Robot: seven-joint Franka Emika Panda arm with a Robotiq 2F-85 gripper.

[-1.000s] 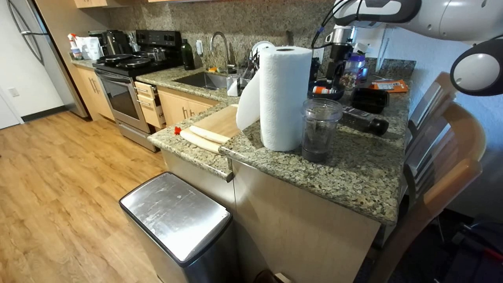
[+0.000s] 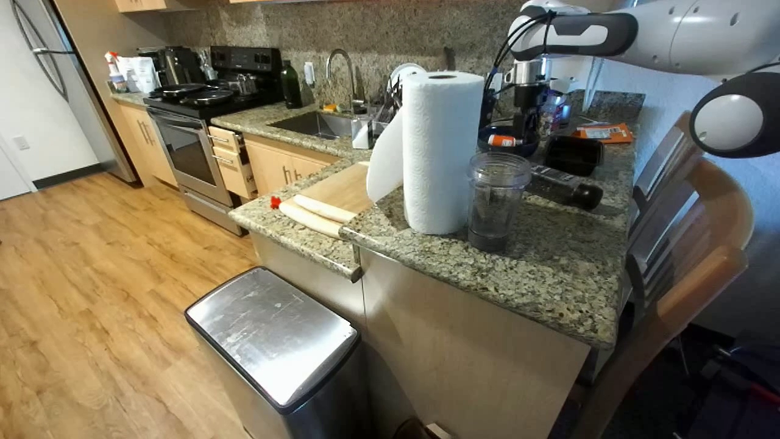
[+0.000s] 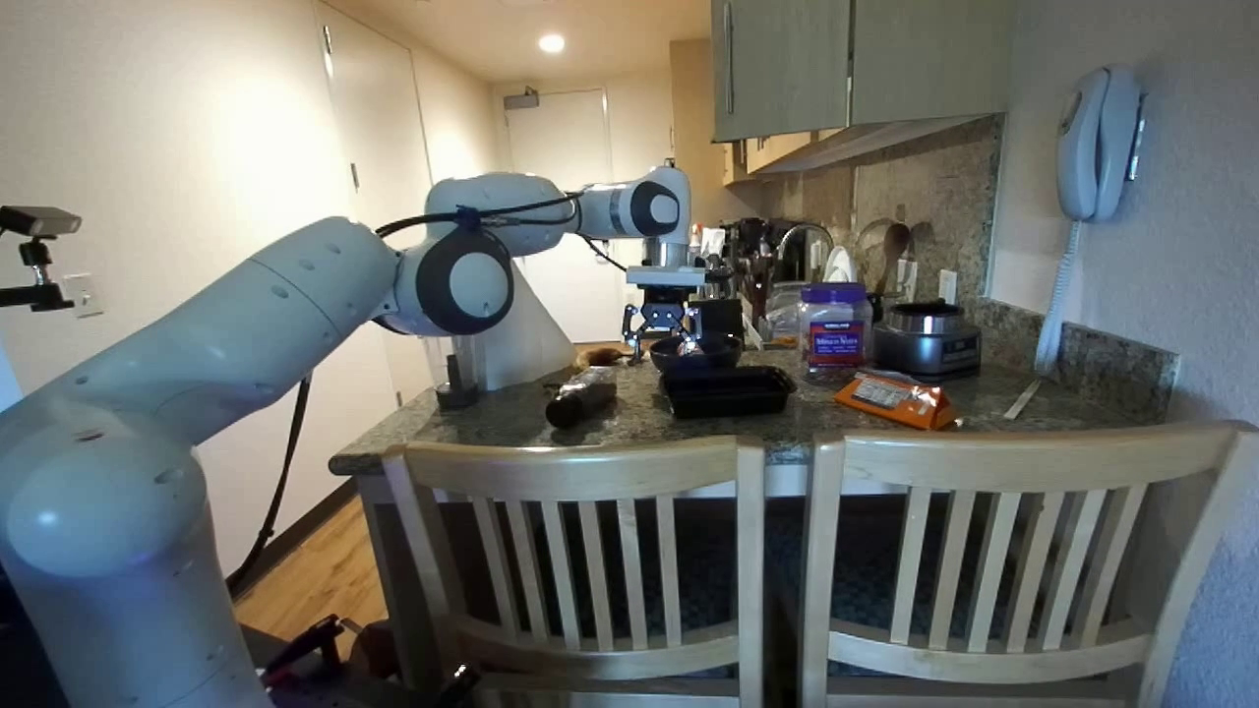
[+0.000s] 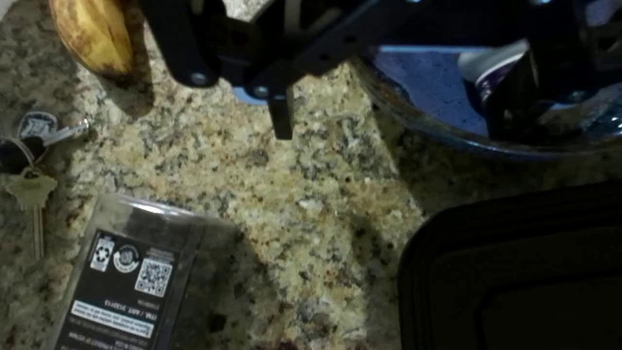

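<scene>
My gripper (image 3: pixel 663 347) hangs over the counter at the dark bowl (image 3: pixel 722 354), pointing down. In the wrist view its two fingers stand wide apart, so it is open. One finger (image 4: pixel 282 119) is above bare granite outside the bowl's rim; the other overlaps the bowl's inside. An orange and white bottle (image 2: pixel 503 140) lies in the bowl. The wrist view shows a white and purple part of the bottle (image 4: pixel 492 61) beside the finger over the bowl, partly covered by it. Whether finger and bottle touch, I cannot tell.
A black tray (image 3: pixel 728 391) and a clear package with a black label (image 4: pixel 125 280) lie near the bowl. Keys (image 4: pixel 32 175) and a banana (image 4: pixel 96 35) are left in the wrist view. A paper towel roll (image 2: pixel 442 153) and clear cup (image 2: pixel 497 201) stand nearer the counter's end.
In exterior view 1 the arm has come lower and a little to the left, bringing the gripper down nearer the bowl. The bottle still lies in the bowl.
</scene>
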